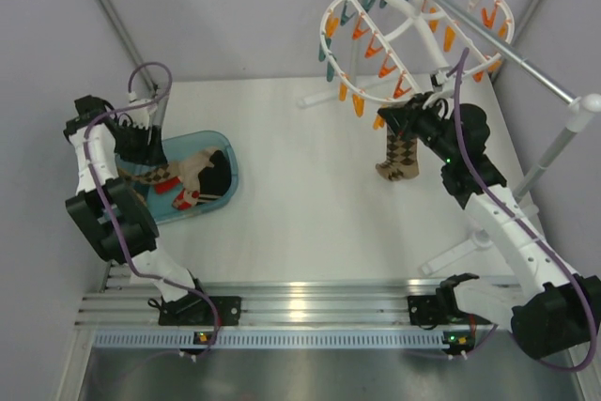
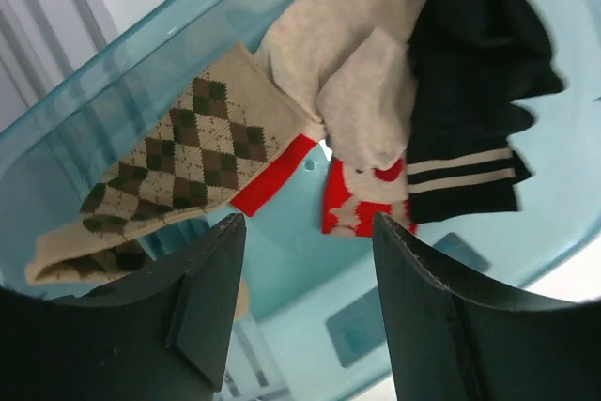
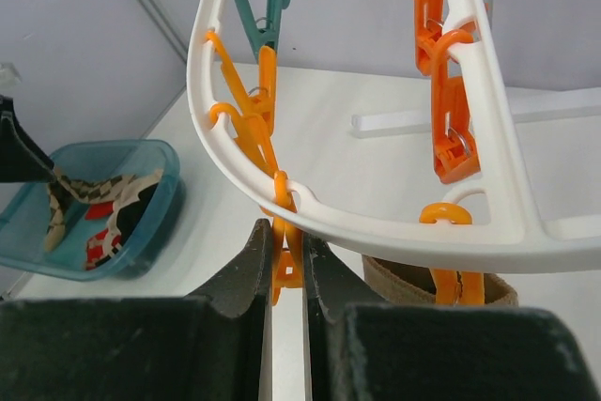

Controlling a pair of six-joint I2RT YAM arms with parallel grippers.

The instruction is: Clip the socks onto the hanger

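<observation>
A brown checkered sock (image 1: 401, 152) hangs under the white round hanger (image 1: 376, 99). In the right wrist view its brown cuff (image 3: 404, 281) shows at an orange clip (image 3: 458, 285) on the rim. My right gripper is shut on another orange clip (image 3: 279, 196) just beside it. Over the blue basket (image 1: 231, 159) at the left, my left gripper stands open, nothing between its fingers. Below it lie a checkered sock (image 2: 192, 152), a beige and red sock (image 2: 366, 110) and a black sock with beige stripes (image 2: 465, 82).
Several clips, such as a teal one (image 3: 273, 7), hang around the hanger. Its metal bar (image 1: 498, 44) crosses above the right arm. White table (image 1: 300, 194) between basket and hanger is clear.
</observation>
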